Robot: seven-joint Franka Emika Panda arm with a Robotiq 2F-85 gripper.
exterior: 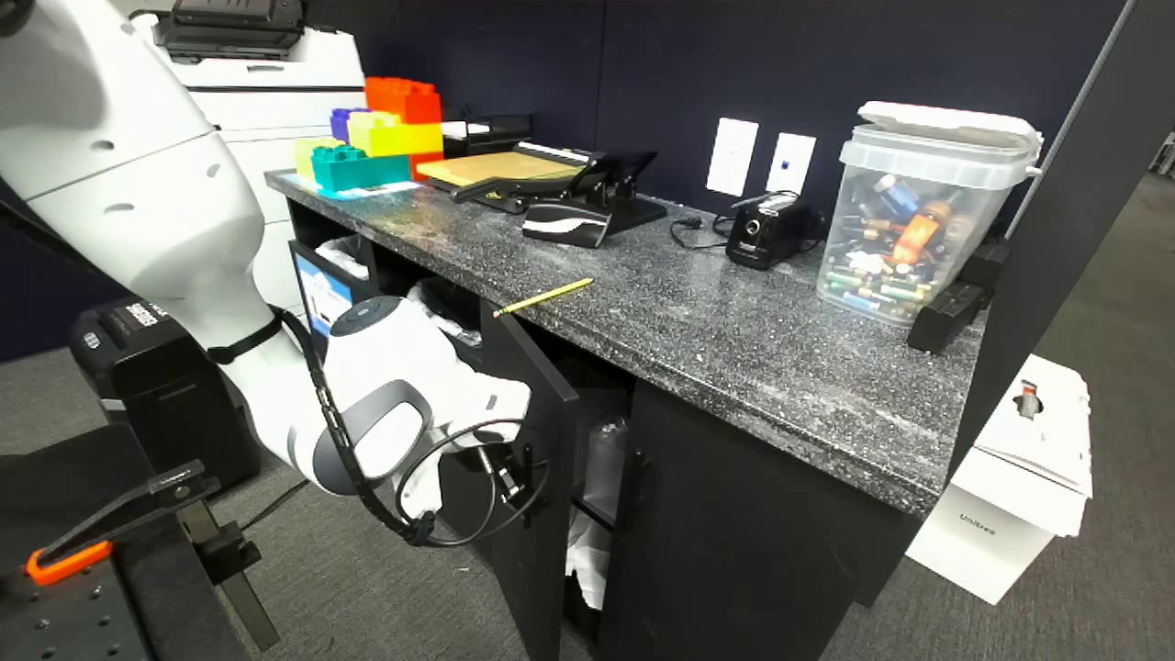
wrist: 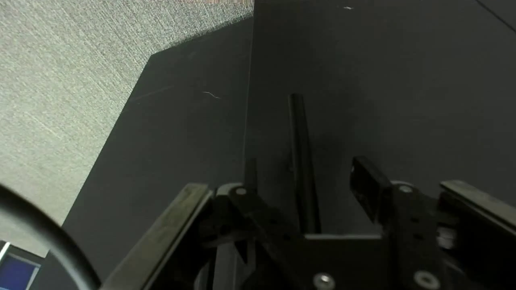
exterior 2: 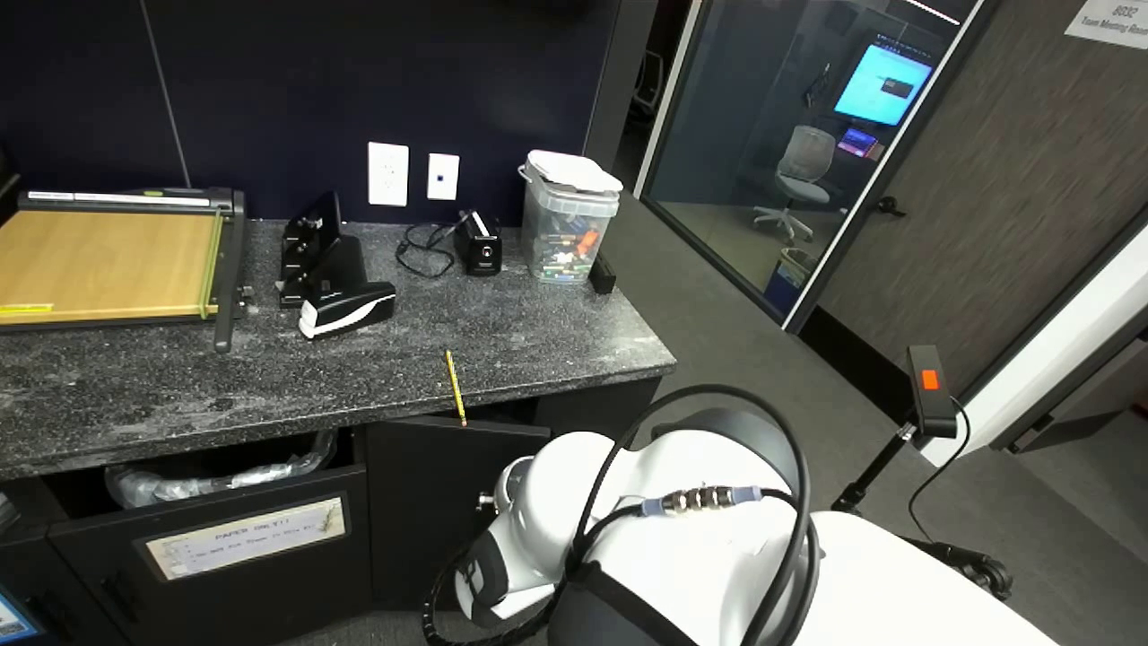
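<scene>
A black cabinet door point(exterior: 548, 551) stands ajar under the counter, and the exterior view from the other side shows its face point(exterior 2: 425, 506) too. In the wrist view its slim black bar handle point(wrist: 302, 154) runs lengthwise between my gripper's two fingers. My gripper is partly open, with a gap visible on each side of the bar. The left finger point(wrist: 250, 174) is nearer to it than the right one. In the first exterior view the gripper point(exterior: 512, 479) is at the door's face, its tips partly hidden by cable loops.
A yellow pencil point(exterior: 545, 296) lies on the speckled counter point(exterior: 705, 330), one end at its front edge above the door. Inside the door opening is a clear plastic bag point(exterior: 605, 468). A black table point(exterior: 83, 595) with an orange-handled tool stands at the lower left.
</scene>
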